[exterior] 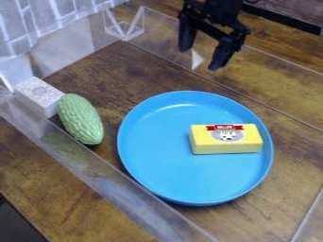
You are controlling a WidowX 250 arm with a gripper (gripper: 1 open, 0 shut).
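A round blue plate (164,170) lies on the wooden surface, with a yellow box (225,138) bearing a red label on its right half. Left of the plate is a pale green bumpy vegetable (79,118). My dark gripper (202,47) is raised at the top centre, behind the plate and apart from it. Its two fingers point down; a small pale patch shows below them, too unclear to name.
A white block (38,95) sits at the far left beside the vegetable. Clear plastic walls run along the left and back. Bare wood lies behind the plate and at the right.
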